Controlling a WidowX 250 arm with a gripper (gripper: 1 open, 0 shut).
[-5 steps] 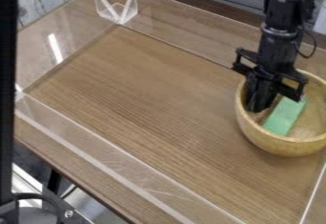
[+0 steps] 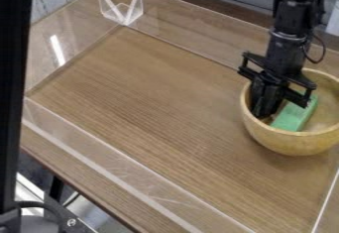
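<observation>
A tan wooden-looking bowl (image 2: 295, 136) sits at the right of the table, with a green object (image 2: 295, 118) inside it. My black gripper (image 2: 263, 104) reaches down from the top right into the left part of the bowl. It looks shut; what, if anything, is between its fingertips is too dark and small to tell.
The wooden table (image 2: 146, 108) is mostly clear to the left and front. Clear plastic pieces (image 2: 119, 9) stand at the back left. Dark equipment lies beyond the left edge and at the lower left corner.
The arm has shifted slightly left with the bowl. The green object appears a little further left and partly more covered by the arm.
</observation>
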